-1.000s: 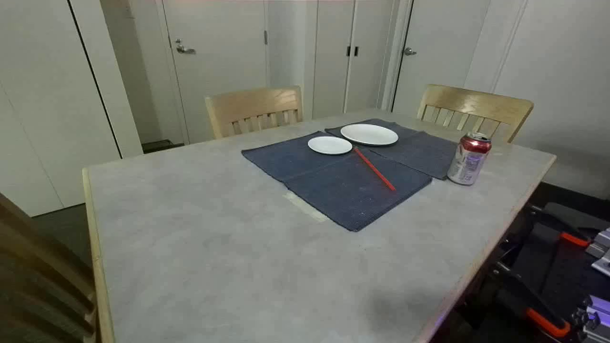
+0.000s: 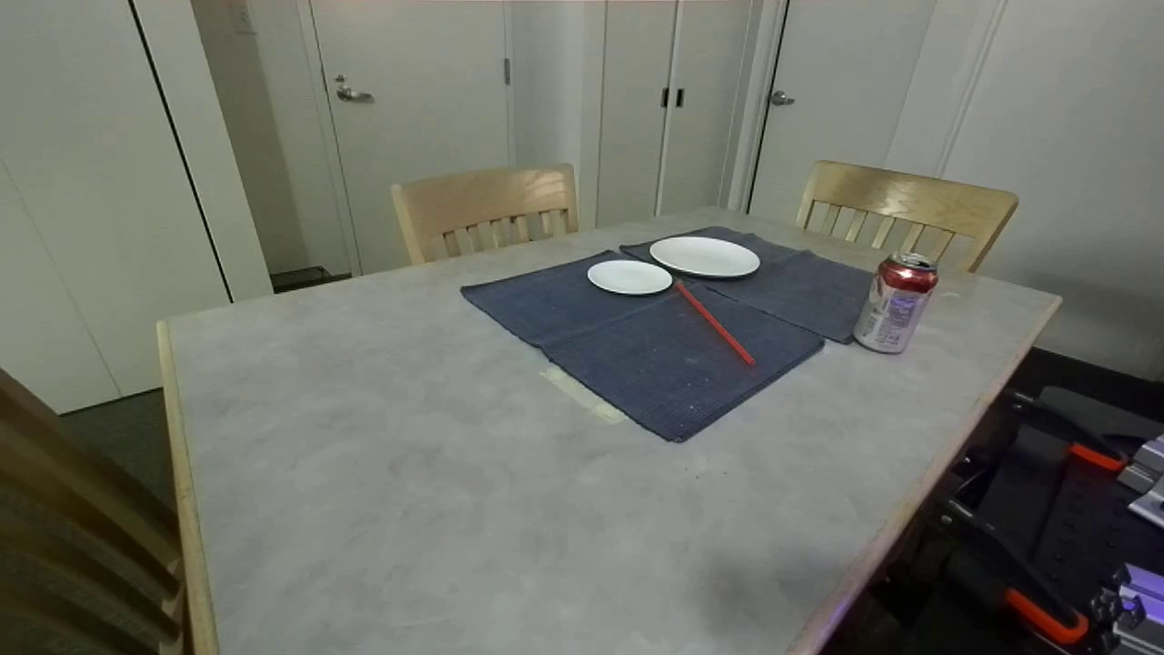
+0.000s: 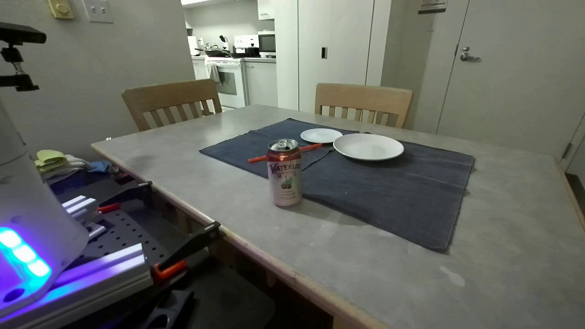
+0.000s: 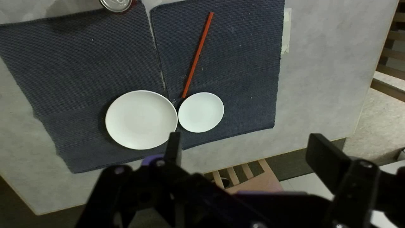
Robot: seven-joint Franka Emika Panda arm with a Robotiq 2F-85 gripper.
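Note:
Two round white plates rest side by side on dark blue placemats: the larger plate (image 4: 141, 119) and the smaller plate (image 4: 201, 112). From near the small plate's rim, a thin red stick (image 4: 197, 55) runs across the cloth. A red and white drink can (image 3: 285, 174) stands upright on the bare table just off the placemat's edge; the wrist view shows only its top. My gripper is open, its black fingers wide apart with nothing between them, high over the table. In both exterior views the gripper is out of sight.
Wooden chairs (image 2: 491, 207) surround the grey table (image 2: 436, 469). Most of the tabletop on the left in exterior view 1 is bare. Black clamps with orange handles (image 2: 1045, 617) sit beside the table's edge, near the arm's base (image 3: 33, 219).

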